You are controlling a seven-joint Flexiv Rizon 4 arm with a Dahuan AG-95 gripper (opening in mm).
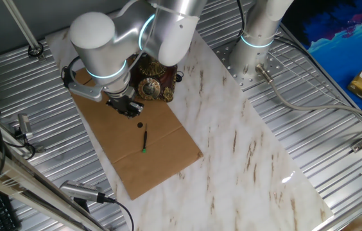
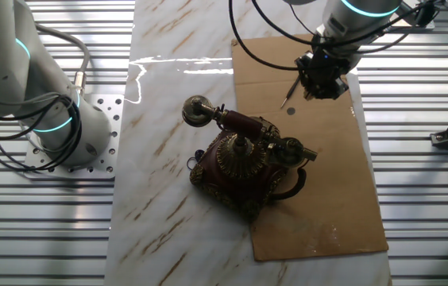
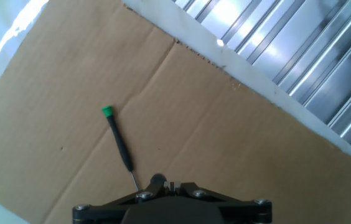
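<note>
My gripper appears shut in the wrist view, its fingertips together with nothing visible between them. In exterior view 1 the gripper [image 1: 131, 111] hangs above the brown cardboard [image 1: 162, 170], beside the ornate telephone. A screwdriver [image 3: 121, 143] with a black handle and green end lies on the cardboard, its thin shaft running toward the gripper. Close to the shaft's tip is a small dark disc [image 1: 140, 125], partly covered by the fingertips in the wrist view. The dark red and brass telephone [image 2: 244, 163] stands partly on the cardboard, handset in its cradle.
Bare marble-patterned tabletop [image 1: 232, 167] stretches to the right of the cardboard in exterior view 1. The arm's base [image 1: 251, 58] is bolted at the back. A silver device with a cable [image 1: 81, 190] sits at the table's left edge. Loose cables hang near the arm in exterior view 2.
</note>
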